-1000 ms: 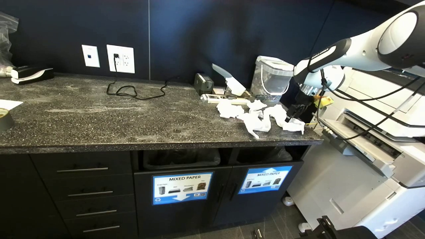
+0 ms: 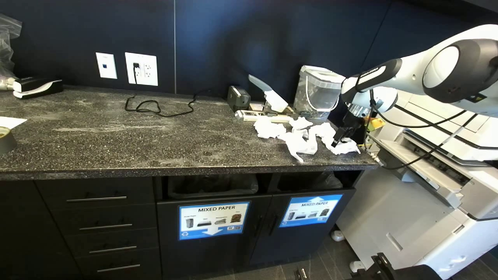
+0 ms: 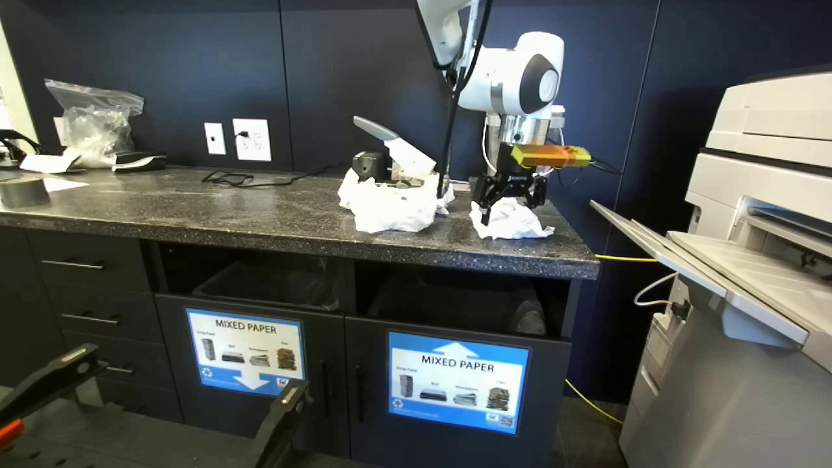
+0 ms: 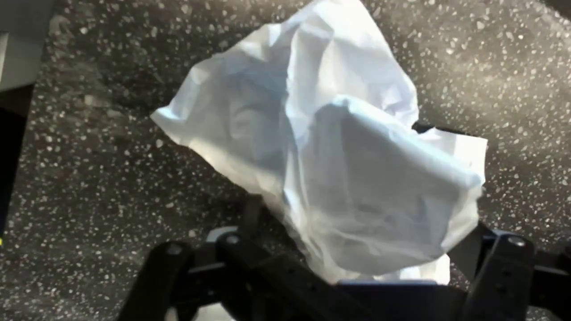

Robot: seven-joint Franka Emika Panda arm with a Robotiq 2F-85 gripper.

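A crumpled white paper (image 3: 511, 222) lies near the counter's right end. My gripper (image 3: 511, 204) points down over it, open, with fingers on either side of the paper in exterior view 2. In the wrist view, the same paper (image 4: 348, 176) rises between the dark fingers and partly covers them; whether they touch it is unclear. More crumpled white paper (image 3: 394, 204) sits to the left on the counter. Exterior view 1 has my gripper (image 2: 337, 139) at the rightmost crumpled paper (image 2: 344, 147), its fingertips partly hidden.
Behind the papers stand a clear bin (image 2: 318, 93), a paper cutter (image 2: 274, 98) and a small black device (image 2: 238, 98). A printer (image 2: 420, 186) adjoins the counter's right end. Open bin slots (image 3: 460, 300) lie below the front edge. The counter's middle (image 2: 186, 140) is mostly free.
The arm has come lower, and the gripper has moved slightly down and left at the rightmost paper. That paper's outline has shifted a little; the other papers look the same.
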